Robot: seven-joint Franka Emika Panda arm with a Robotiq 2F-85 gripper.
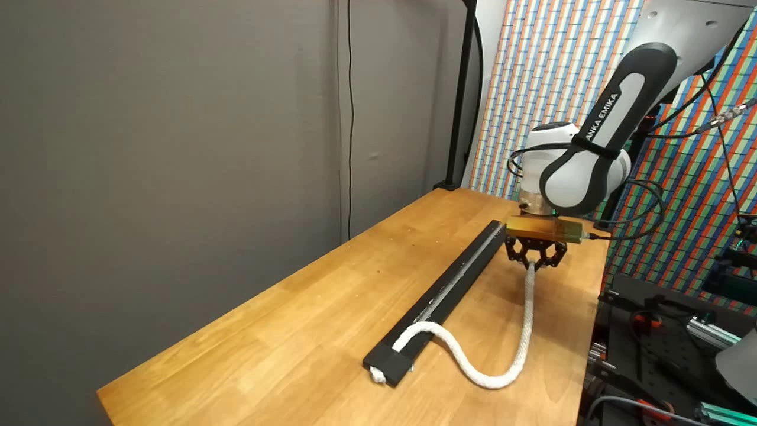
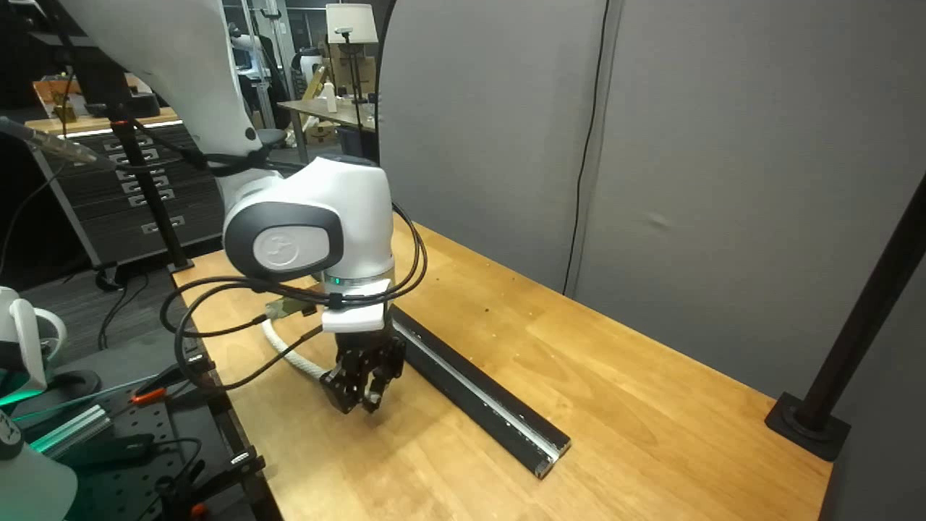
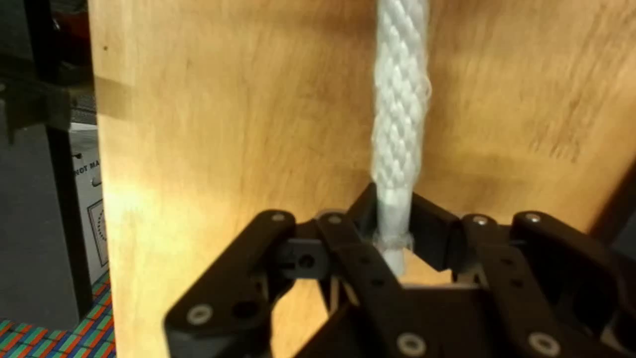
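Observation:
A white braided rope point(image 1: 526, 330) runs from the near end of a black grooved bar point(image 1: 454, 289), curves over the table and rises to my gripper point(image 1: 532, 267). In the wrist view my gripper is shut on the rope point(image 3: 400, 95), close to its taped end, with a finger point(image 3: 432, 229) on either side. The rope's other end passes through the bar's near end, and a short tuft sticks out there. Along the bar point(image 2: 486, 399) the groove lies bare in the second exterior view. There the gripper point(image 2: 360, 404) hangs beside the bar, above the table.
The wooden table point(image 1: 284, 341) is clear left of the bar. A black pole point(image 2: 820, 408) stands at one table corner against the grey wall. Equipment on a black board point(image 1: 660, 348) sits beyond the table's right edge. Cables point(image 2: 208, 347) loop around the wrist.

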